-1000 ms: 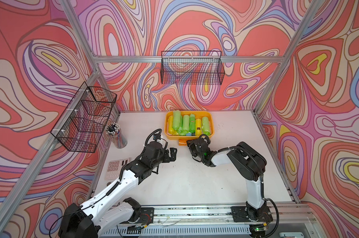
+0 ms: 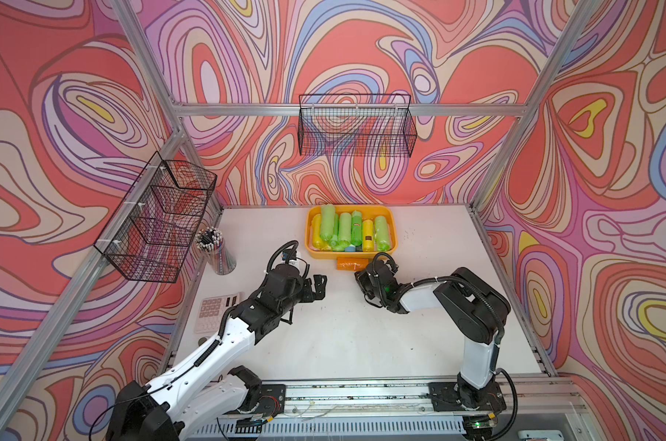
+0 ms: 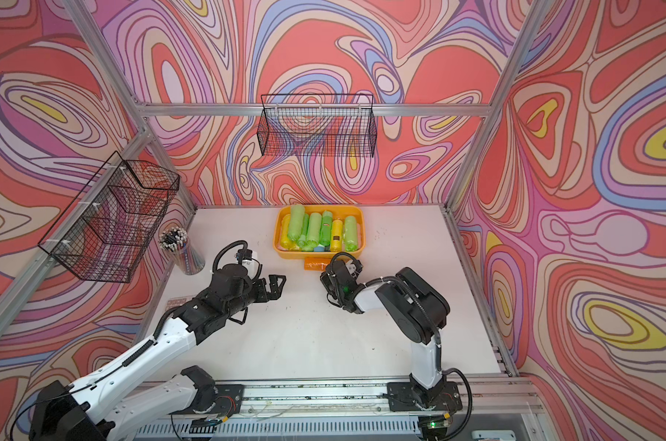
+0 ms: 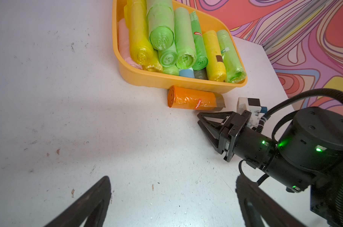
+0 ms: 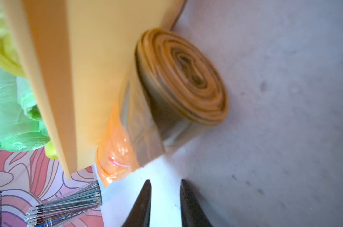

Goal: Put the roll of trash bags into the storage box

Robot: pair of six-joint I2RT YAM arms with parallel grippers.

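Note:
An orange roll of trash bags [image 4: 190, 98] lies on the table along the front wall of the yellow storage box [image 2: 314, 250], which holds several green and yellow rolls. Just in front of the roll's right end is my right gripper, its fingers close together and nothing visible between them; in the right wrist view the roll [image 5: 179, 75] is beyond the fingertips, apart from them. My left gripper [image 2: 319, 286] stands open to the left, above the table, with nothing between its fingers.
A cup of pens [image 2: 221, 257] and a calculator [image 2: 215, 314] are on the left of the table. Wire baskets [image 2: 356, 128] hang on the back and left sides. The front middle and back right of the table are clear.
My right gripper has drawn back a little to the right, away from the orange roll, which now shows more and sits slightly further right. The left arm is nearly still.

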